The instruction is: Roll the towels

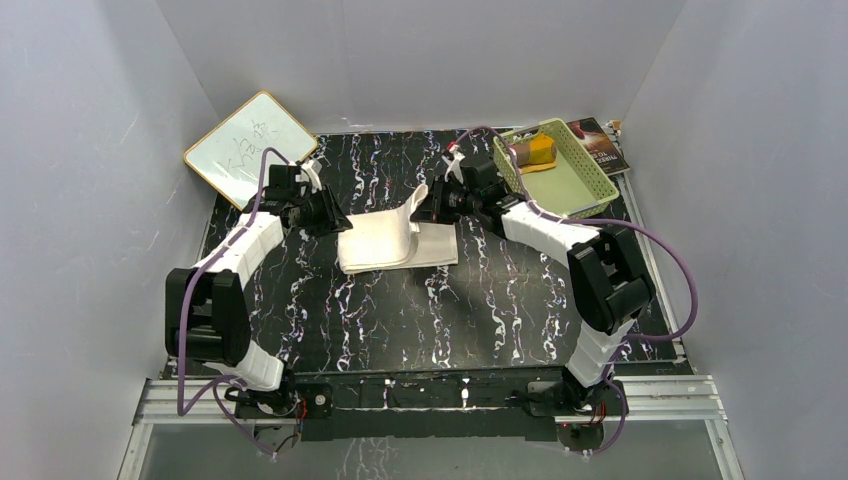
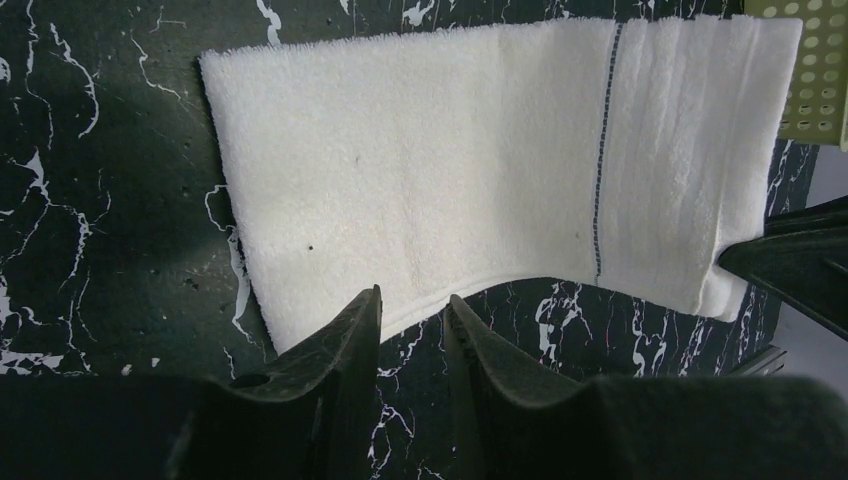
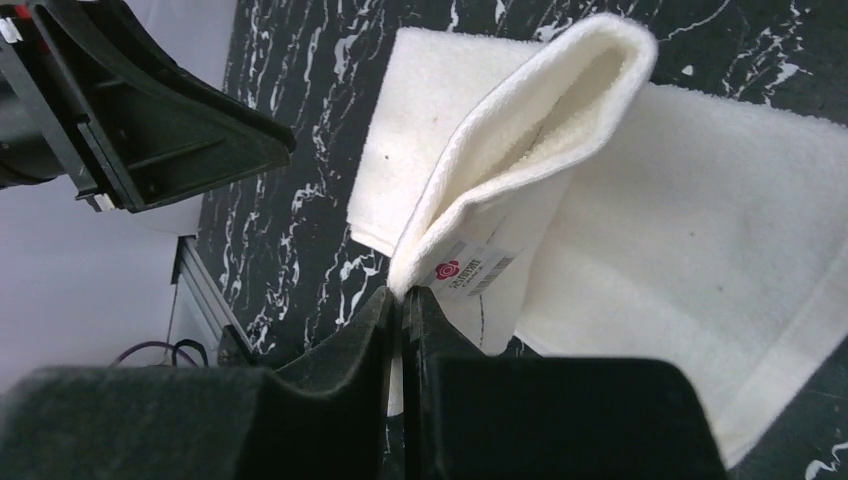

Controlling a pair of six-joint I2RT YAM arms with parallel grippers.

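Note:
A cream towel (image 1: 378,238) lies folded on the dark marbled table, its right end lifted and bent over to the left. My right gripper is shut on that raised edge, where a small label (image 3: 470,268) shows on the cloth. In the left wrist view the flat part of the towel (image 2: 400,160) and its dark stripe are visible. My left gripper stands part open near the towel's left end, its fingertips apart with no cloth pinched between them.
A green basket (image 1: 590,190) holding a yellow item (image 1: 540,152) stands at the back right, beside a dark book (image 1: 598,145). A whiteboard (image 1: 250,150) lies at the back left. The table's front part (image 1: 410,325) is bare.

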